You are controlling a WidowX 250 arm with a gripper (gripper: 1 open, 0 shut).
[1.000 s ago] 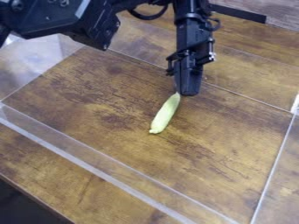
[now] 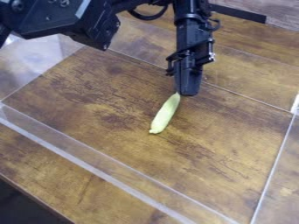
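A pale yellow-green elongated vegetable [image 2: 165, 115], like a corn cob or squash, lies on the wooden table [image 2: 82, 149], angled from near centre toward the front left. My black gripper [image 2: 187, 87] points down just above and behind the vegetable's far end, partly hiding it. The gripper looks shut; I cannot see anything held between its fingers.
Clear plastic strips [image 2: 105, 175] frame the work area on the table. The wood left, right and in front of the vegetable is clear. A dark edge shows at the lower left, and a dark bar [image 2: 239, 15] at the back.
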